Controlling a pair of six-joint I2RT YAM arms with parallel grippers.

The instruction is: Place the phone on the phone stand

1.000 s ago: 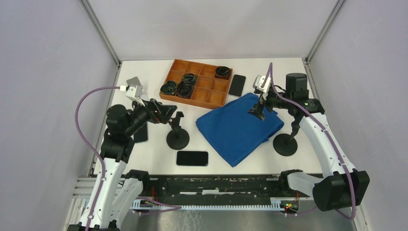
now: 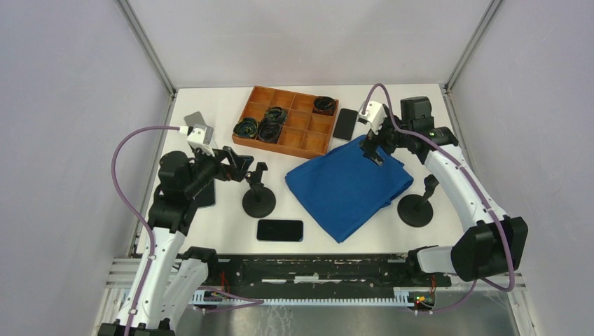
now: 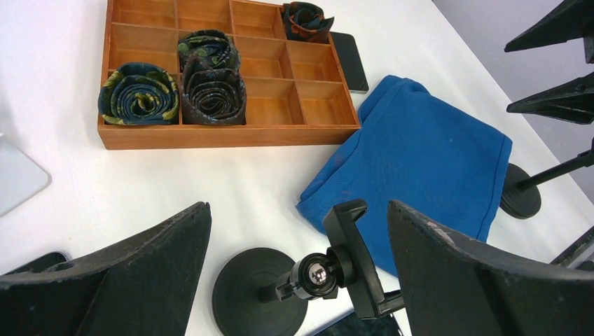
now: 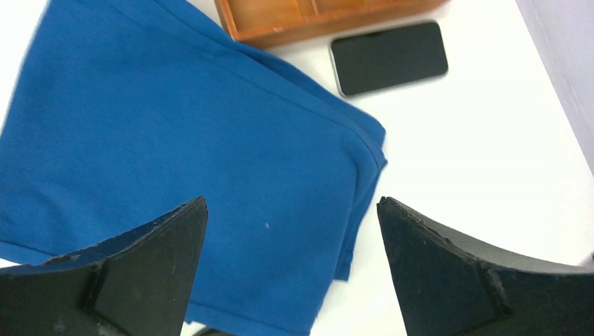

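Observation:
My left gripper (image 2: 235, 164) is open above a black phone stand (image 2: 258, 201), whose cradle (image 3: 350, 259) shows between the fingers in the left wrist view. A second stand (image 2: 415, 210) is at the right, partly behind the right arm. My right gripper (image 2: 371, 148) hangs open over the blue cloth (image 2: 343, 192). A dark phone (image 2: 345, 124) lies beside the box at the back, also seen in the right wrist view (image 4: 389, 59). Another phone (image 2: 279, 230) lies at the front, and a dark one (image 2: 206, 196) is partly hidden under the left arm.
An orange compartment box (image 2: 294, 140) with several rolled dark fabrics stands at the back. A pale flat object (image 3: 14, 175) lies at the left. Bare white table shows around the cloth and at the back right.
My right arm has shifted slightly toward the back, its gripper staying over the cloth. The left arm has moved very little.

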